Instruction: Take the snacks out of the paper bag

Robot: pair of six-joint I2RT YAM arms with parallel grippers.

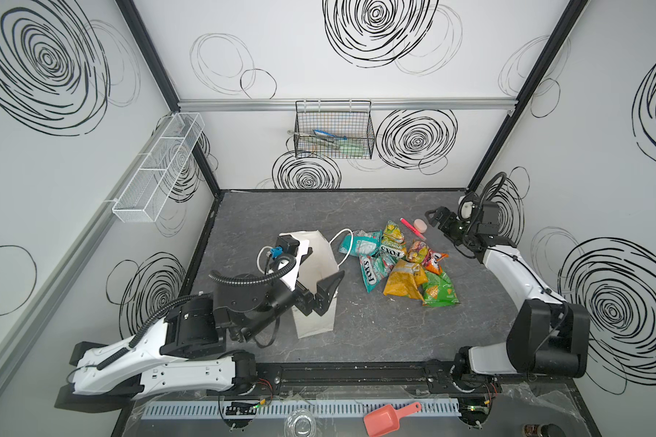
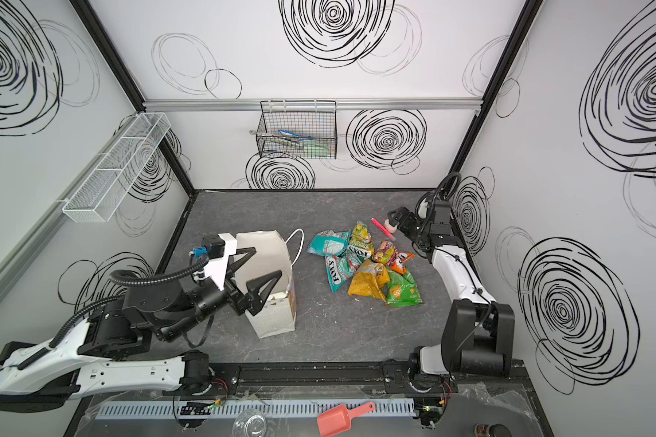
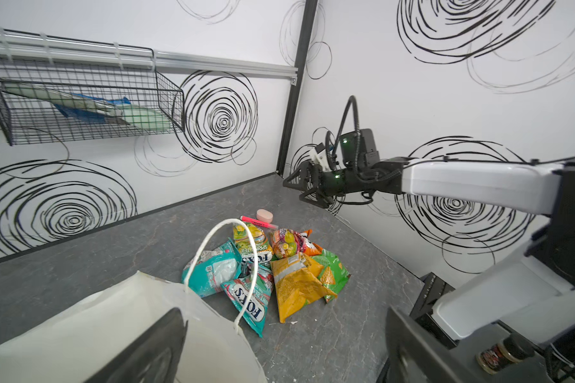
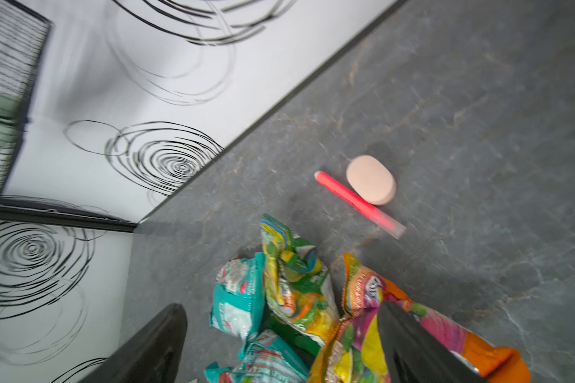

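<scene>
A white paper bag (image 2: pixel 275 320) with white rope handles stands upright at the left of the table, its mouth facing up. What I can see of its inside in the top views is bare; the bottom is partly hidden. Over its front side hangs my left gripper (image 2: pixel 253 273), open and empty. Several snack packets lie heaped right of the bag, among them a teal one (image 1: pixel 375 269), a yellow one (image 1: pixel 405 280) and a green one (image 1: pixel 438 289). My right gripper (image 1: pixel 435 216) is open at the back right, above the table, with nothing between its fingers.
Behind the packets lie a pink-red stick (image 4: pixel 357 203) and a pale pink oval thing (image 4: pixel 370 180). A black wire basket (image 1: pixel 334 138) hangs on the back wall, a white rack (image 1: pixel 156 171) on the left wall. The table's front middle is clear.
</scene>
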